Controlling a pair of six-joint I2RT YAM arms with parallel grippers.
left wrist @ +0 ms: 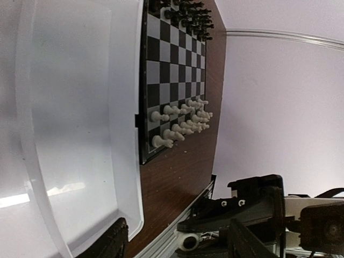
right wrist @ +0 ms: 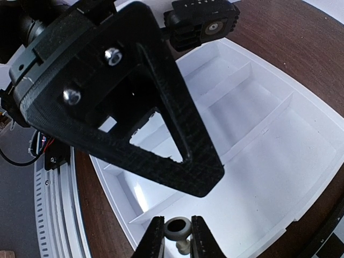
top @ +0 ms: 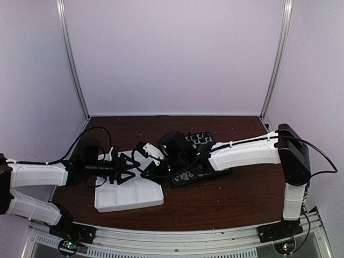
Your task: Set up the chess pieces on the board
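Observation:
A white chess piece (right wrist: 177, 228) is between the fingertips of my right gripper, which is shut on it above the white tray (right wrist: 269, 166). My left gripper stands open, facing that piece; in the right wrist view its black frame fills the upper left. In the left wrist view the chessboard (left wrist: 164, 75) carries dark pieces (left wrist: 191, 19) at the far end and white pieces (left wrist: 177, 129) at the near end. In the top view my right arm covers much of the board.
The divided tray's compartments look empty where visible. Bare wooden table (top: 242, 199) lies right of and in front of the board. Pale walls enclose the back and sides.

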